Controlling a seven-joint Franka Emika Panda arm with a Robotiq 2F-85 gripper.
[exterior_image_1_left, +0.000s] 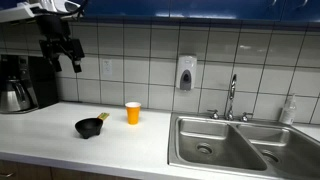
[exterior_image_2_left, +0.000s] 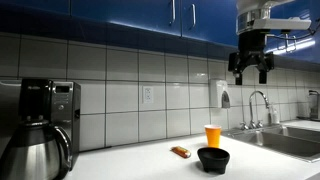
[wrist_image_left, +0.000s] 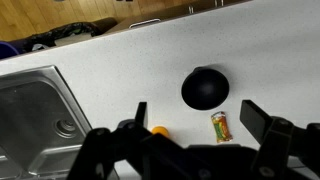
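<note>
High above the white counter, my gripper (exterior_image_1_left: 67, 69) stands open with nothing between its fingers. A black bowl (exterior_image_1_left: 89, 127) rests on the counter, seen from above in the wrist view as a dark round bowl (wrist_image_left: 205, 88). Behind it, in exterior view 1, lies a small orange-brown snack packet (exterior_image_1_left: 103, 116). An orange cup (exterior_image_1_left: 133, 112) with a pale rim stands upright to the right of the bowl. In the wrist view the packet (wrist_image_left: 221, 126) shows clearly, while my gripper partly hides the cup (wrist_image_left: 160, 131).
A double metal sink (exterior_image_1_left: 235, 145) with a faucet (exterior_image_1_left: 231, 97) takes up the right side. On the left is a coffee maker (exterior_image_2_left: 45, 127). A soap bottle (exterior_image_1_left: 288, 110) stands behind the sink. Blue cabinets (exterior_image_2_left: 150, 18) hang overhead. The counter's front is clear.
</note>
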